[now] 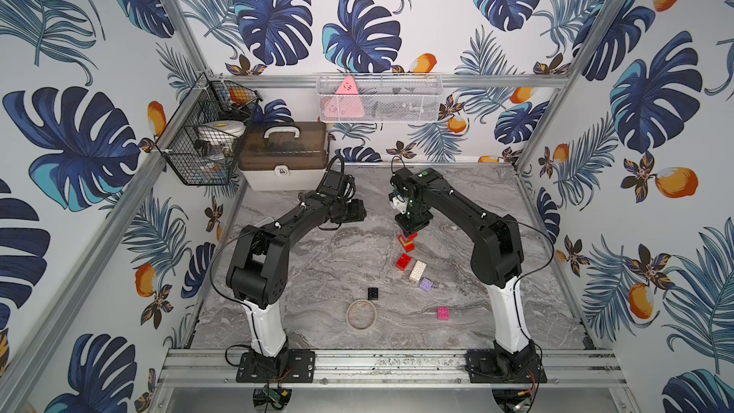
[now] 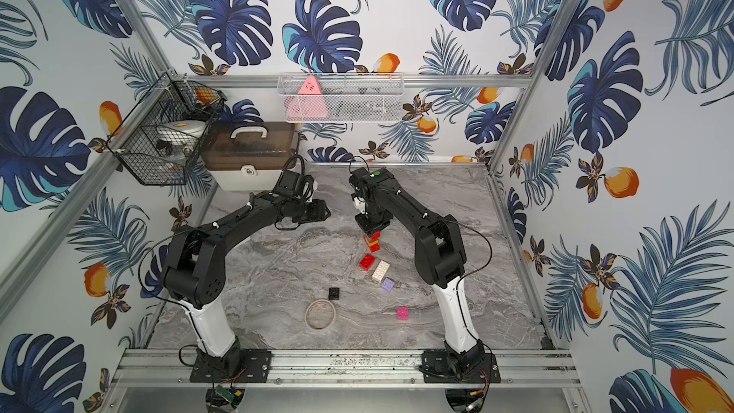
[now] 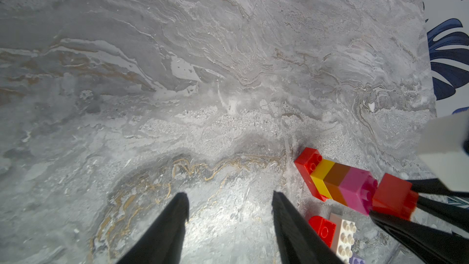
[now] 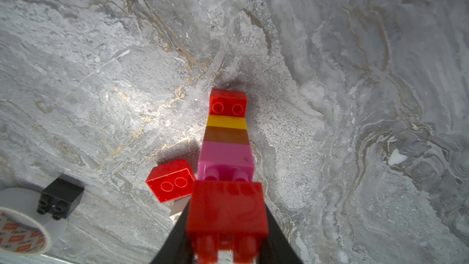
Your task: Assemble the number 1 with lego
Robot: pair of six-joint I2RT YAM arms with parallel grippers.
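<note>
A red base brick (image 4: 227, 100) carries a yellow layer (image 4: 226, 121), an orange layer (image 4: 227, 135) and a pink brick (image 4: 225, 159). Just above the pink one, a red brick (image 3: 391, 194) sits between the fingers of my right gripper; whether it touches the stack, or is gripped firmly, is unclear. My left gripper is open and empty over bare table, left of the stack in the top views.
A loose red brick (image 1: 403, 261), white brick (image 1: 417, 270), lilac brick (image 1: 426, 283), black brick (image 1: 373, 292) and pink brick (image 1: 443, 313) lie nearer the front, with a tape ring (image 1: 361, 300). The lidded box (image 1: 283, 176) stands back left.
</note>
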